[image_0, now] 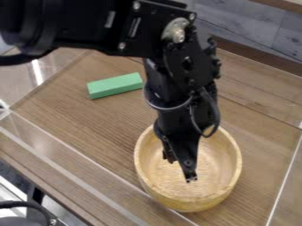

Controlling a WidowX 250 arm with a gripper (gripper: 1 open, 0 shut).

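Observation:
The black gripper [183, 163] points down over a light wooden bowl [218, 181] at the lower middle, its fingertips above or inside the bowl. Whether the fingers are open or shut is hard to tell from this angle. A green block [113, 85] lies on the wooden table to the upper left, apart from the bowl and the gripper.
The wooden table [71, 119] has free room left of the bowl and at the right. A grey wooden board [260, 35] runs along the back. Cables show at the lower-left edge.

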